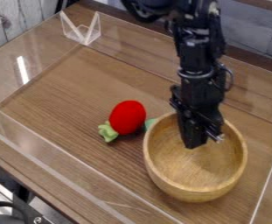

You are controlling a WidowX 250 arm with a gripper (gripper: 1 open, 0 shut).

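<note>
A wide shallow wooden bowl (194,175) lies at the front right of the table. My black gripper (191,133) is low at the bowl's back rim, pointing down; its fingers look shut, with nothing seen between them, though the tips are small and dark. A red object (129,117), round and smooth, lies left of the bowl, with a green item (110,132) partly under or beside it.
The wooden table (56,114) is clear on the left. A clear plastic V-shaped object (84,28) stands at the back left near the table's far part. Dark space shows beyond the edge at bottom left, and a light grey wall at top left.
</note>
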